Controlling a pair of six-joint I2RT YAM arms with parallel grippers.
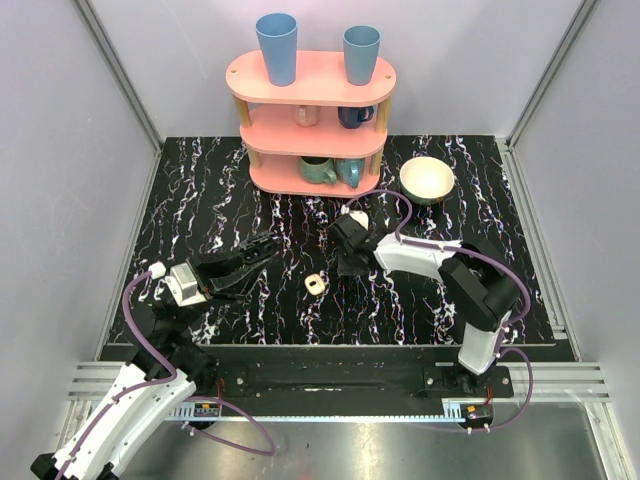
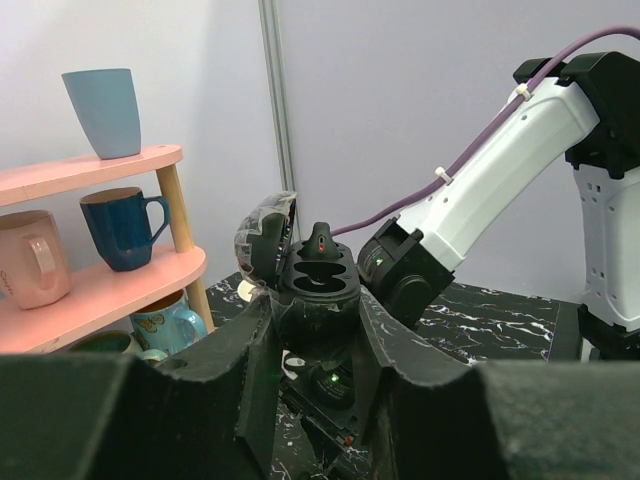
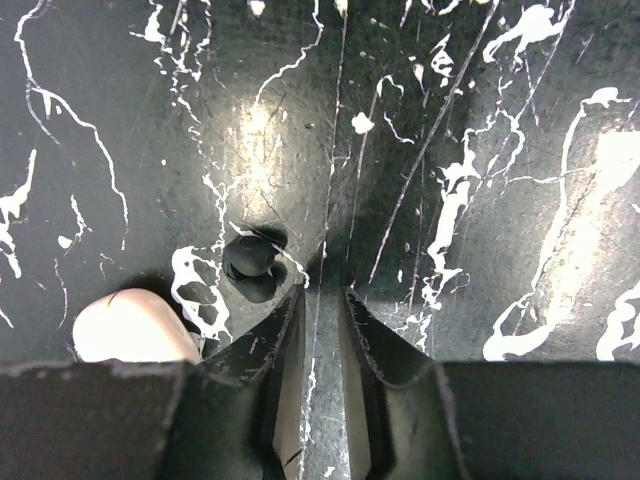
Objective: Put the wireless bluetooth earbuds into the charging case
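My left gripper is shut on the black charging case (image 2: 318,290), holding it well above the table. The case's lid stands raised, and two dark hollows show inside; whether they hold anything, I cannot tell. A small black earbud (image 3: 250,262) lies on the marbled table in the right wrist view, ahead and to the left of my right fingertips. Low over the table, my right gripper has a narrow gap between its fingers and nothing in it. From the top, the right arm (image 1: 350,235) hides this spot.
A small cream square object (image 1: 315,284) lies mid-table between the arms. Behind stand the pink shelf (image 1: 310,75) with cups and mugs, and a cream bowl (image 1: 427,180). In the right wrist view, a pale rounded object (image 3: 135,325) is close by the earbud.
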